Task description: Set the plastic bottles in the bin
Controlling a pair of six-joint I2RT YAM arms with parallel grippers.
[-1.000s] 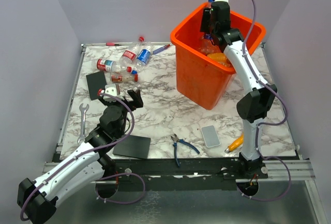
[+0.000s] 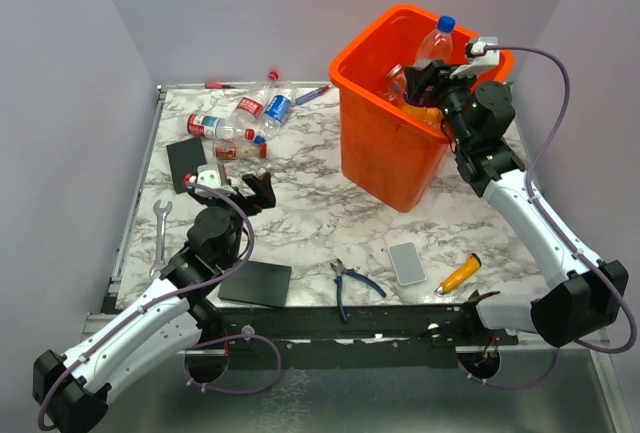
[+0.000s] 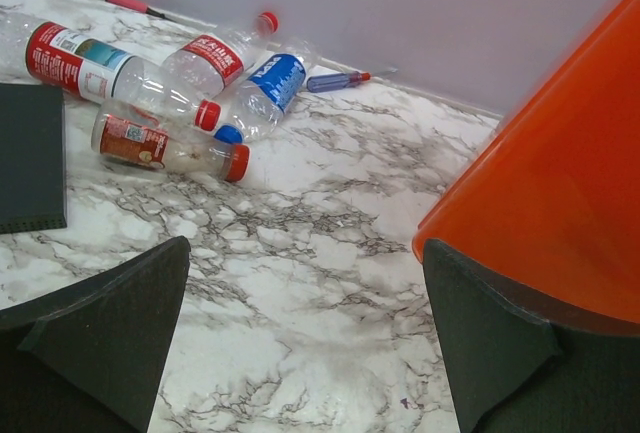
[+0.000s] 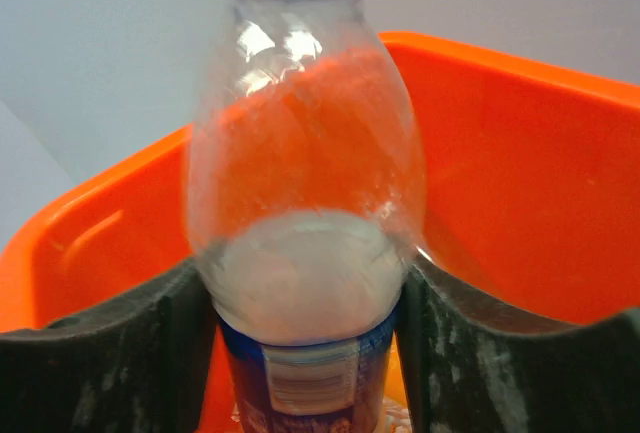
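Observation:
A clear blue-capped bottle (image 4: 312,153) with a blue label stands upright over the orange bin (image 2: 385,143). The fingers of my right gripper lie close along both its sides; whether they still press on it is unclear. At the back left of the table lie a large red-labelled bottle (image 3: 75,61), a second red-labelled bottle (image 3: 217,58), a blue-labelled bottle (image 3: 272,88) and a small brown-labelled bottle (image 3: 160,143). In front of them, my left gripper is open and empty. Inside the bin, other bottles partly show below the right gripper.
Pliers (image 2: 343,283), a grey box (image 2: 407,264) and a yellow cutter (image 2: 460,274) lie along the front. A wrench (image 2: 161,228) and black pads (image 2: 256,283) are at the left. Bare marble lies between the bottles and the bin.
My right arm has swung rightward with the blue-capped bottle, which is now over the bin's right part. The left arm and the bottles on the table stay put.

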